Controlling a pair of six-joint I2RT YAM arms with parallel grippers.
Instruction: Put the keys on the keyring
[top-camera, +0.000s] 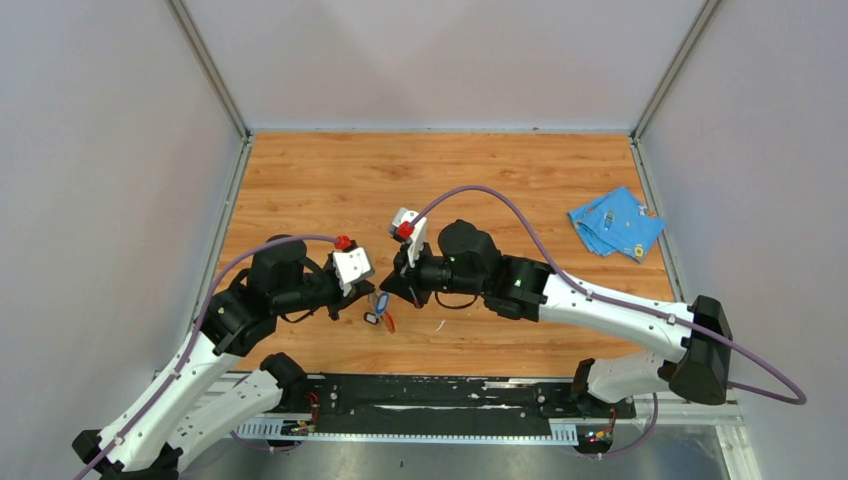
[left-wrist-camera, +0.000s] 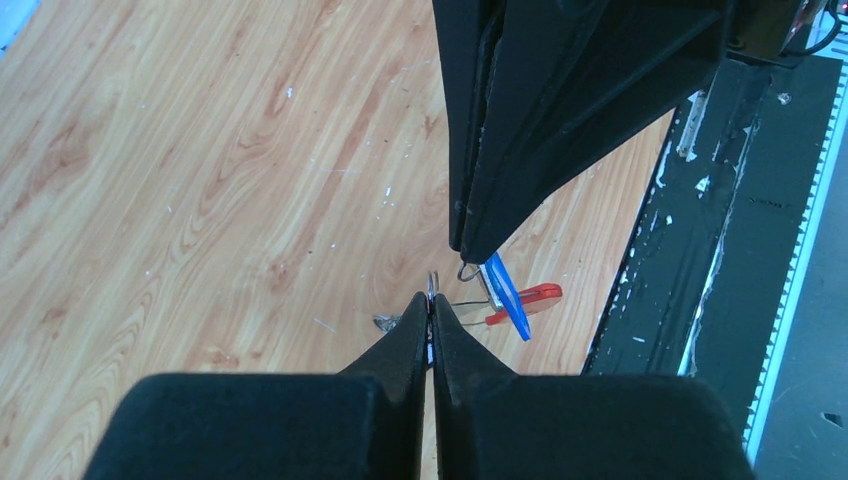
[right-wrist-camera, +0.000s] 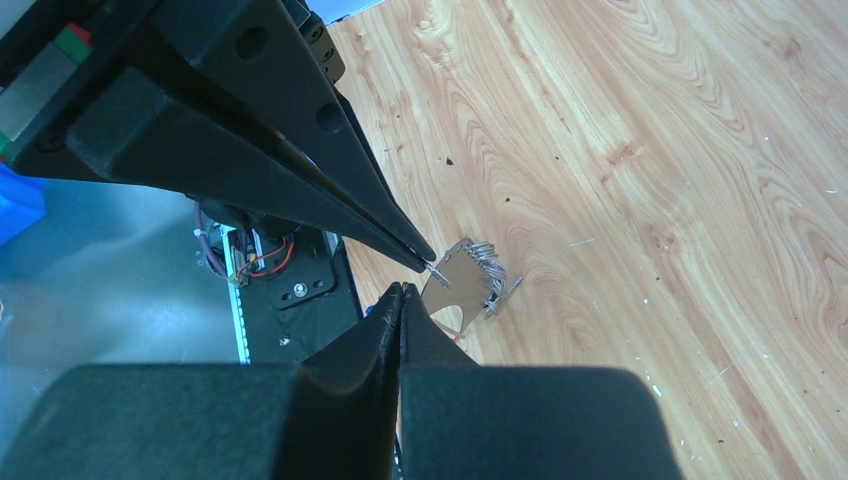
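Note:
My left gripper is shut, and a thin upright piece of metal (left-wrist-camera: 432, 284) shows at its tip; it looks like part of a ring. Close by, my right gripper is shut, with a small wire loop (left-wrist-camera: 467, 271) showing at its fingertips. A blue-edged key tag (left-wrist-camera: 506, 297) hangs just under that loop. Behind it is a red key tag (left-wrist-camera: 541, 294). In the top view, the blue tag (top-camera: 382, 303), the red tag (top-camera: 390, 323) and a dark tag (top-camera: 371, 318) lie below the gripper tips. Whether the loop passes through the ring cannot be told.
In the right wrist view, a flat metal piece with a hole (right-wrist-camera: 460, 290) is beside the gripper tips. A folded blue cloth (top-camera: 617, 222) lies at the far right. The wooden table (top-camera: 440, 165) is mostly clear around the arms.

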